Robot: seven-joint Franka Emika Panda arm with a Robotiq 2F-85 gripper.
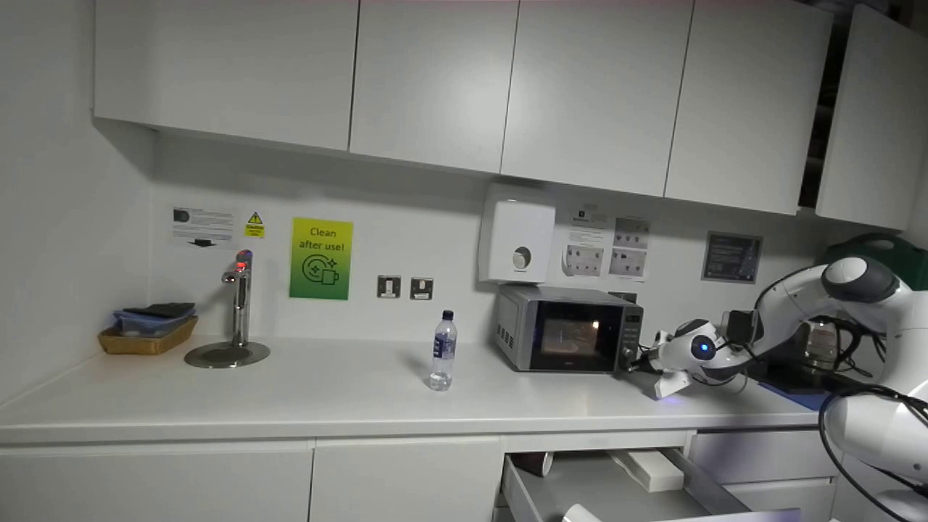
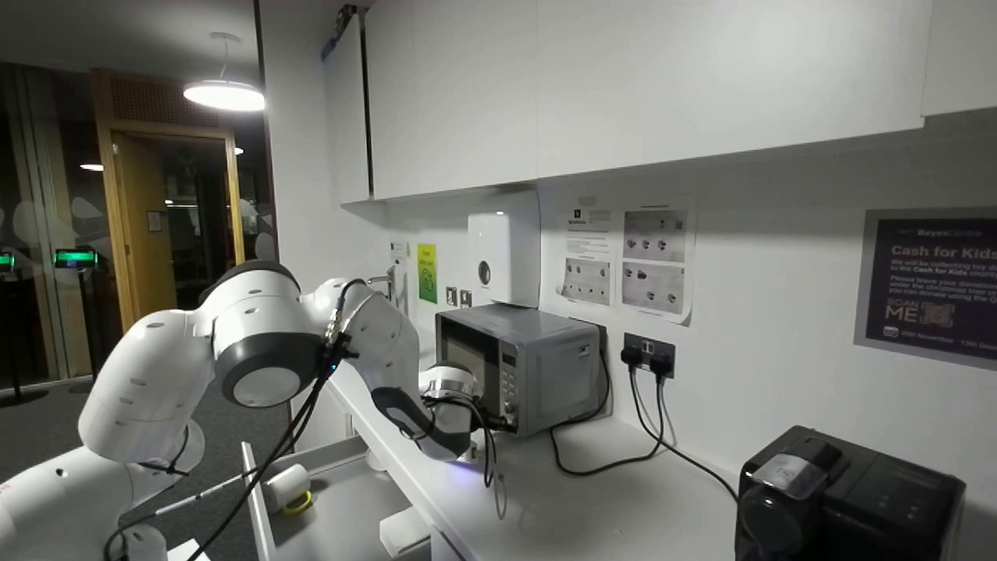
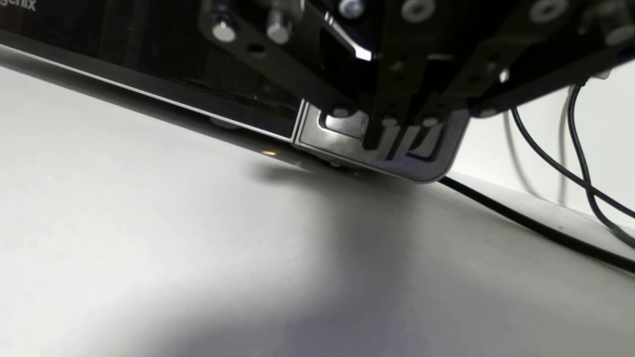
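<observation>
A silver microwave (image 1: 519,326) with a dark door stands against the back wall, its door shut and a warm glow showing in the window. My gripper (image 1: 633,362) reaches in from the right to the bottom of its control panel. In the wrist view the shut gripper covers part of the big lower button on that panel (image 3: 318,136). Whether the fingertips touch the button cannot be told. Nothing shows between them. From the side, the microwave (image 2: 561,374) hides nothing of the arm, but the fingertips are hard to make out beside the knob.
A water bottle (image 1: 443,352) stands left of the microwave. Below the counter, a drawer (image 1: 574,500) is pulled out, holding cups and a white box (image 1: 657,470). Cables (image 2: 598,467) trail behind the microwave; a black coffee machine (image 2: 869,495) sits farther right. The left counter is mostly clear.
</observation>
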